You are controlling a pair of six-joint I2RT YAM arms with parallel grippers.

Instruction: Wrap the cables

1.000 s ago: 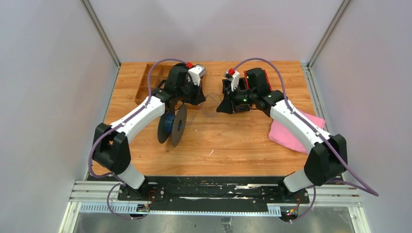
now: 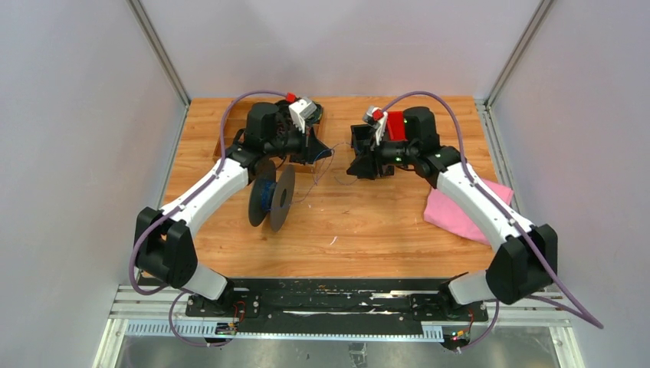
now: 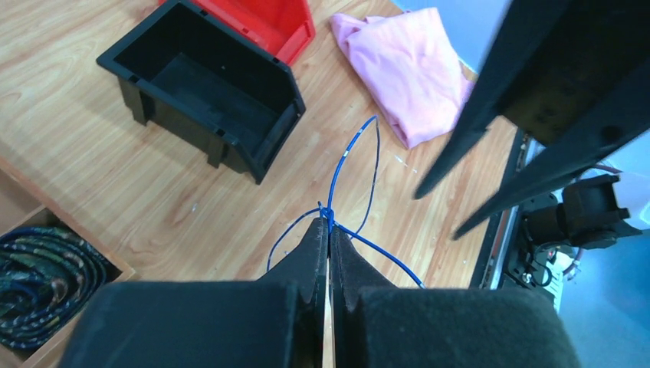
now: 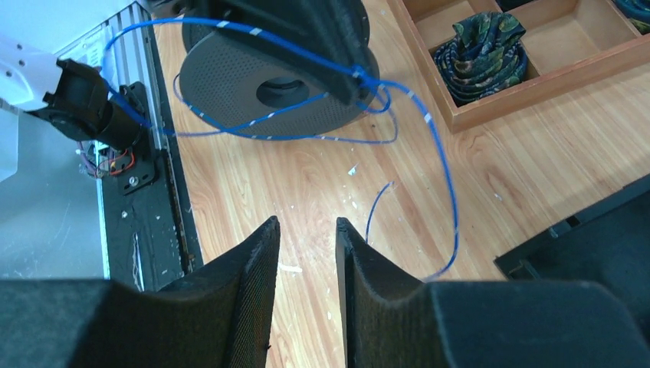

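Note:
My left gripper is shut on a thin blue cable [image 3: 336,167], whose strands cross in a small knot at the fingertips and hang in loops. My right gripper faces it from the right, fingers apart and empty; a short cable end [image 4: 377,201] shows behind them in the right wrist view, and a long loop passes above. A large spool [image 2: 283,195] with blue cable stands on the table below my left arm.
A wooden compartment box [image 4: 573,89] with patterned cloths is at the back left, black [image 3: 208,90] and red [image 3: 280,31] bins at the back right, a pink cloth [image 2: 460,213] at the right. The front middle is mostly clear.
Over the last second my left gripper shifted slightly and the cable loops changed shape. My right arm moved right.

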